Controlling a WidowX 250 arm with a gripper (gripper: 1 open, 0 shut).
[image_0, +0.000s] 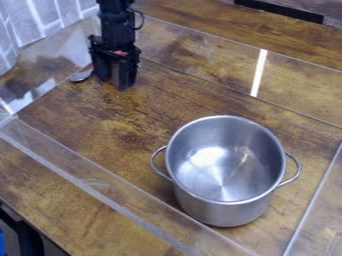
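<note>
The dark robot arm reaches down at the back left, its gripper (115, 74) low over the wooden table (107, 125). A small grey metal object (82, 74), perhaps a spoon, lies just left of the gripper, partly hidden by it. Whether the fingers are open or shut is too dark and small to tell. A large steel pot (225, 170) with two side handles stands at the front right, well apart from the gripper, and looks empty.
Clear plastic panels border the work area on the left, front and right. The middle of the table between gripper and pot is bare.
</note>
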